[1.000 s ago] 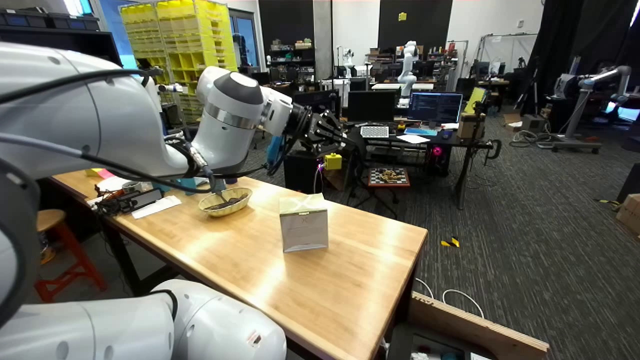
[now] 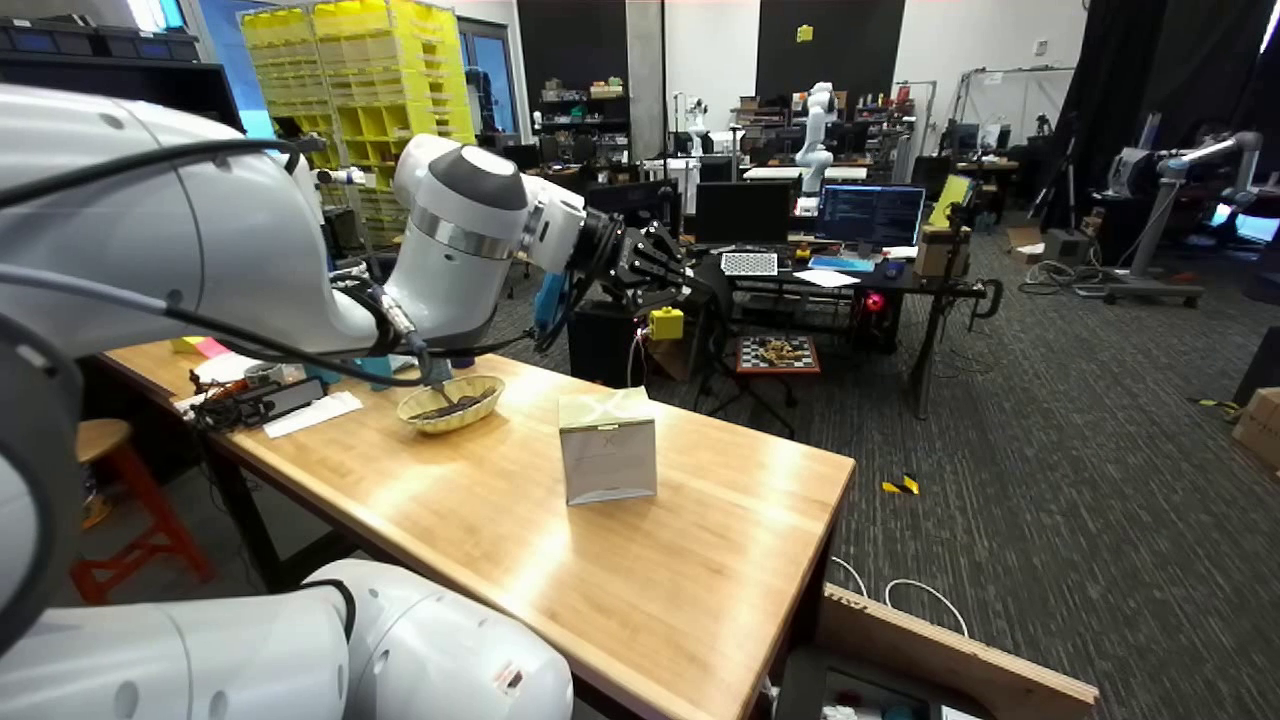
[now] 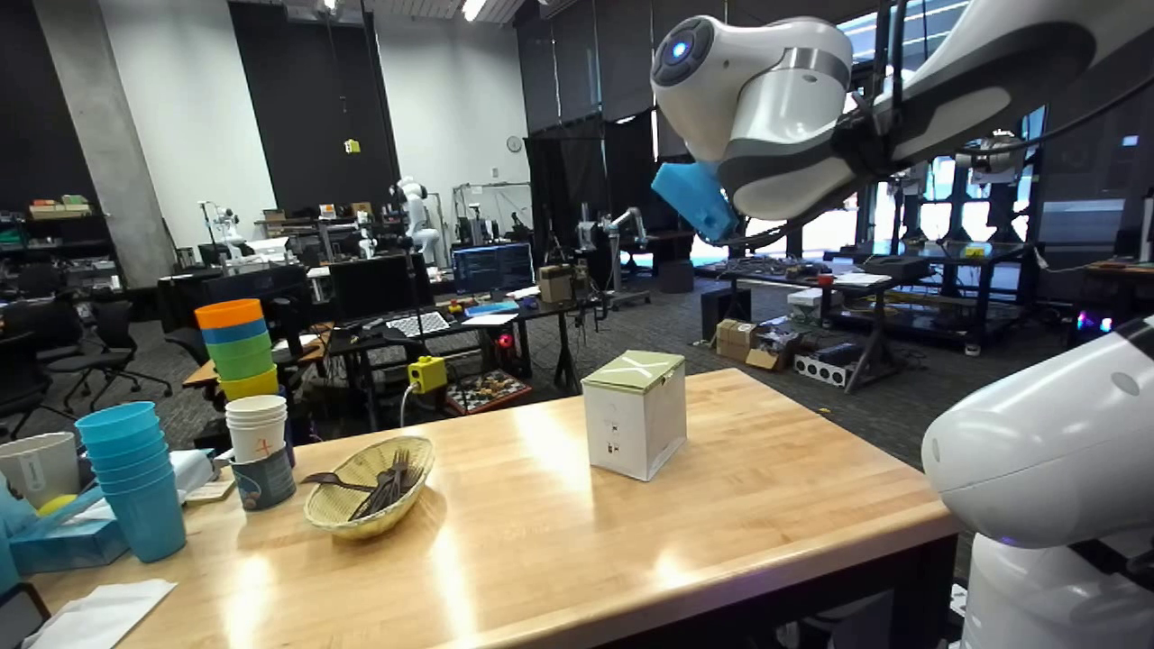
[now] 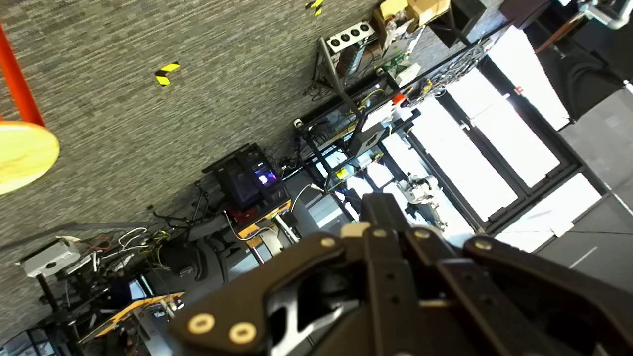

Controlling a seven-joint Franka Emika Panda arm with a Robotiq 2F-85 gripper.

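My gripper is held out over the far side of the table, well above its top and pointing away from it. In the wrist view the two dark fingers lie close together, shut, with nothing seen between them. A white box with a pale green top marked by a light cross stands upright on the wooden table, apart from the gripper. To its left in exterior view 2, a woven basket holds dark cutlery. The gripper itself is not visible in exterior view 2.
Stacked blue cups, white cups and a multicoloured cup stack crowd the table's left end. Bare tabletop surrounds the box. A yellow block appears below the gripper, beyond the table.
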